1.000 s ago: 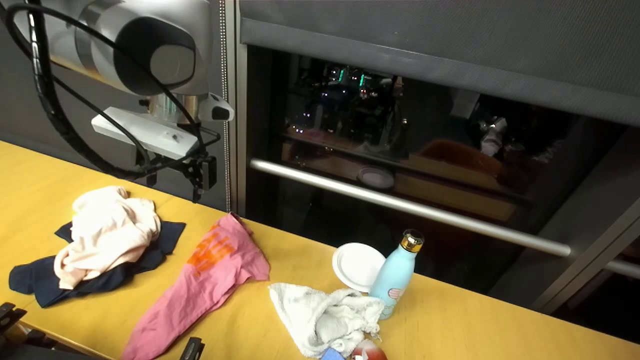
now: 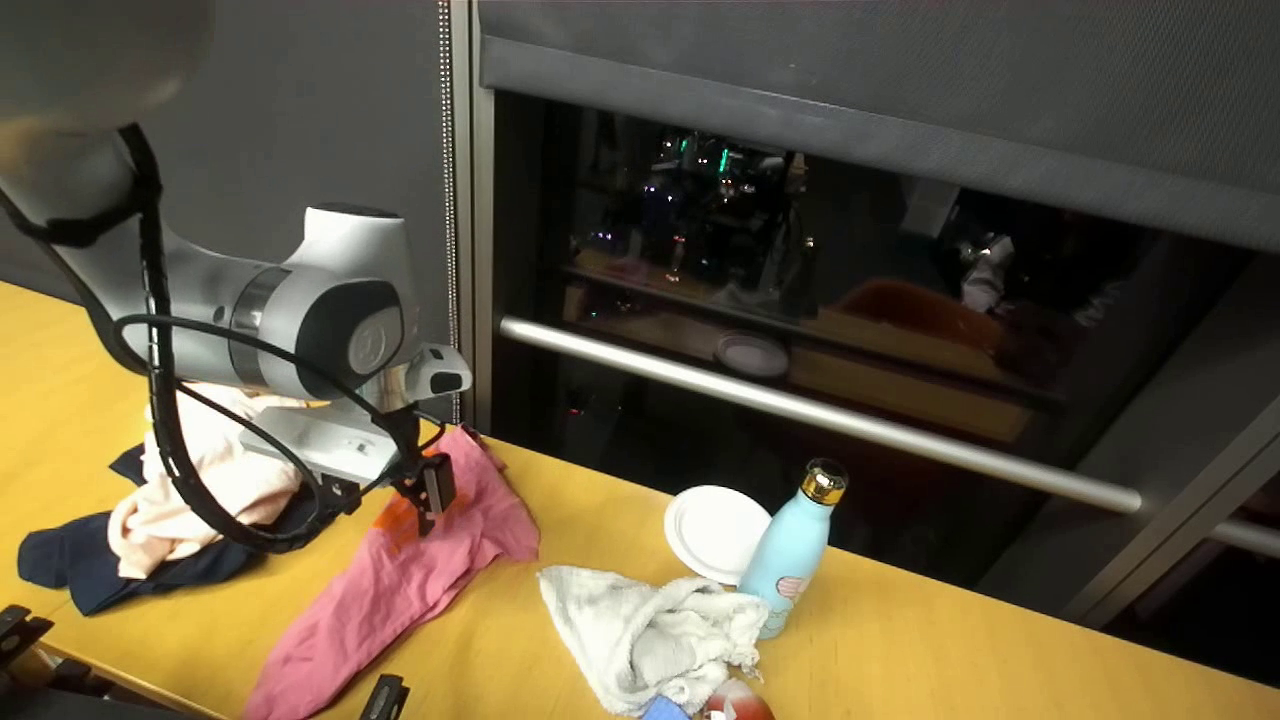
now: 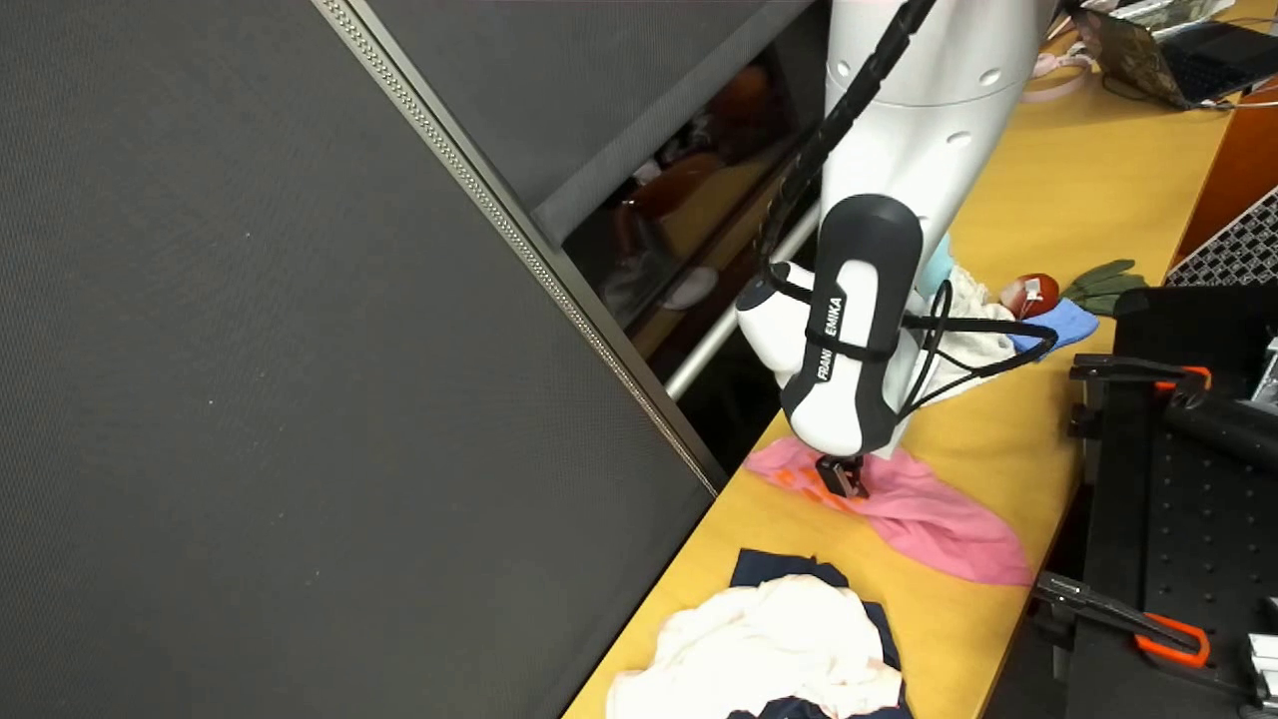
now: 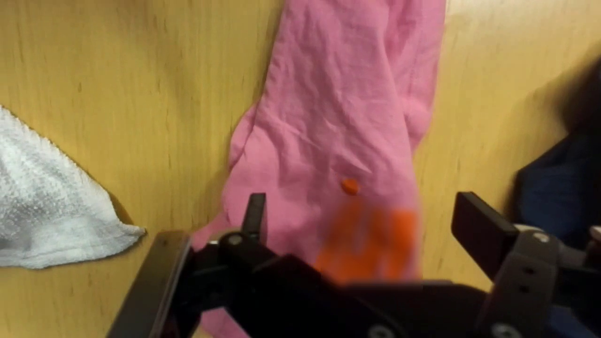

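A pink cloth with orange markings (image 2: 414, 588) lies crumpled lengthwise across the table. My gripper hangs low over its marked end, its fingers spread wide to either side with nothing gripped between them. In the wrist view the pink cloth (image 4: 338, 112) runs away from the fingers, and its orange patch (image 4: 360, 242) shows between the fingers, partly covered by the gripper body. Whether the fingertips touch the cloth cannot be told. From the second exterior view, the gripper (image 3: 842, 475) sits above the same pink cloth (image 3: 947, 521).
A cream garment (image 3: 767, 653) rests on navy cloth (image 2: 54, 558). On the other side lie a white towel (image 2: 654, 642), a light-blue bottle (image 2: 792, 546) and a white plate (image 2: 708, 528). The window (image 2: 744, 300) borders the table's back edge. Bare table lies right of the bottle.
My arm has come down from well above the table to just over the pink cloth's orange-marked end. The cloths, bottle and plate look unmoved.
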